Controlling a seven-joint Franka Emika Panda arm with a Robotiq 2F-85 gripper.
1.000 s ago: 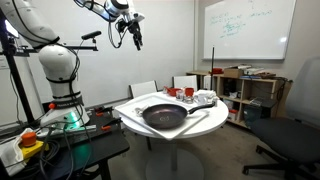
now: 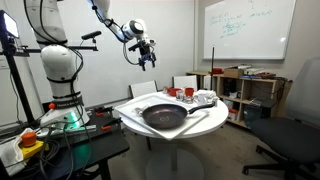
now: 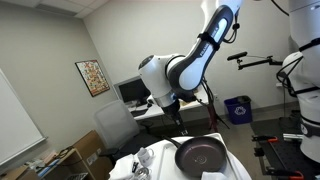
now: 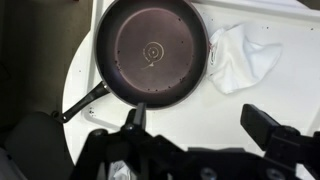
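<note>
A dark frying pan point(image 2: 165, 116) with a long handle lies on a white tray on the round white table. The wrist view shows the pan point(image 4: 152, 50) from above, empty inside, with its handle toward the lower left. Beside its rim lies a crumpled white cloth point(image 4: 242, 57). High above the table hangs my gripper point(image 2: 146, 65), well clear of pan and cloth. In the wrist view the gripper is open, its fingers wide apart and nothing between them. From the other side, the pan point(image 3: 201, 154) shows below the arm.
Several red and white cups point(image 2: 188, 92) stand at the table's far side. A black office chair point(image 2: 288, 140) is at the right, and a shelf with boxes point(image 2: 248, 95) stands behind. The air between gripper and table looks clear.
My arm has come down and a little to the right, bringing the gripper lower toward the table. The pan and other table items stay where they were.
</note>
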